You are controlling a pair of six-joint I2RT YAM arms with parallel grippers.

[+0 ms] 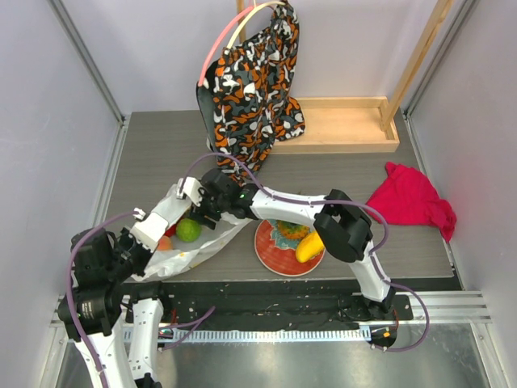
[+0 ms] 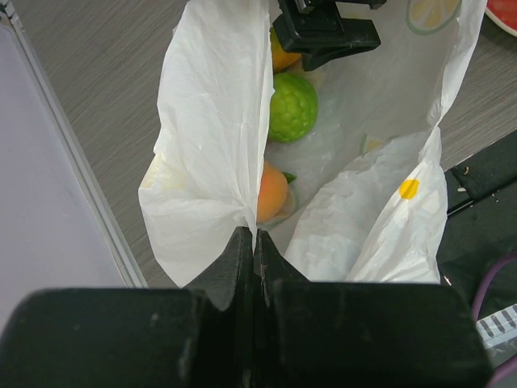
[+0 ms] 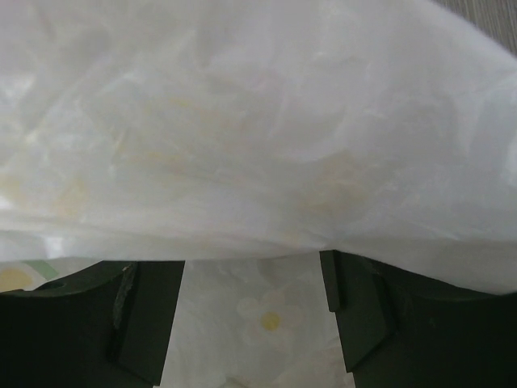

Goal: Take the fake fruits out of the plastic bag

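Observation:
The white plastic bag (image 1: 194,255) lies open at the table's left, holding a green fruit (image 1: 188,229) (image 2: 292,107), an orange fruit (image 2: 271,192) and a yellowish one (image 2: 284,50). My right gripper (image 1: 202,214) reaches into the bag above the green fruit; in its wrist view its open fingers (image 3: 137,323) sit under a sheet of bag plastic, with only bag between them. My left gripper is shut at the bag's near-left edge, against the white plastic; whether plastic is pinched in it is unclear.
A red plate (image 1: 275,259) with pineapple and yellow fruit (image 1: 309,247) lies centre-right. A red cloth (image 1: 412,198) is at right; a camouflage bag (image 1: 250,89) and wooden stand (image 1: 339,125) are behind.

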